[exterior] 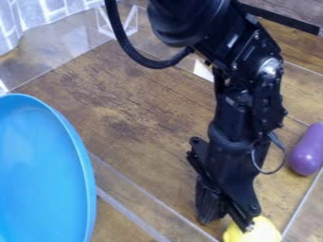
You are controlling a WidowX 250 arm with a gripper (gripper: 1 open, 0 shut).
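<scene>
The black gripper (228, 203) hangs low over the wooden floor at the lower right, its fingers pointing down. Just past its tips, at the bottom edge, lies a yellow object (259, 233), partly behind the gripper. The gripper looks shut, with nothing visible between its fingers.
A blue plate or bowl (32, 175) fills the lower left. A purple eggplant-like object (307, 151) lies to the right of the arm. Clear plastic edging crosses the corners, and white cloth shows at the top left. The middle-left wood is clear.
</scene>
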